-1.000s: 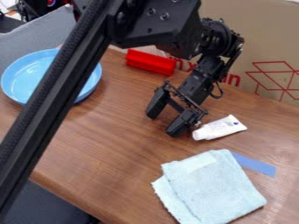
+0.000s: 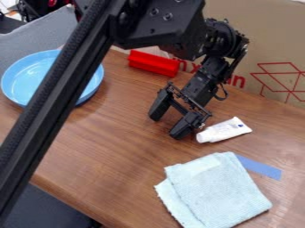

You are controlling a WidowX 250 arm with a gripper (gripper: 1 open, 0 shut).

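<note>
My black gripper (image 2: 167, 123) is low over the wooden table (image 2: 119, 156), open, its two fingers pointing down toward the front left, with nothing seen between them. A white tube (image 2: 224, 129) lies just to the right of it, very close to the right finger; whether they touch I cannot tell. A folded pale blue towel (image 2: 215, 191) lies at the front right.
A blue plate (image 2: 36, 71) sits at the left, partly behind a black beam. A red rectangular object (image 2: 152, 63) lies at the back near a cardboard box (image 2: 274, 62). A strip of blue tape (image 2: 259, 167) is beside the towel. The front middle of the table is clear.
</note>
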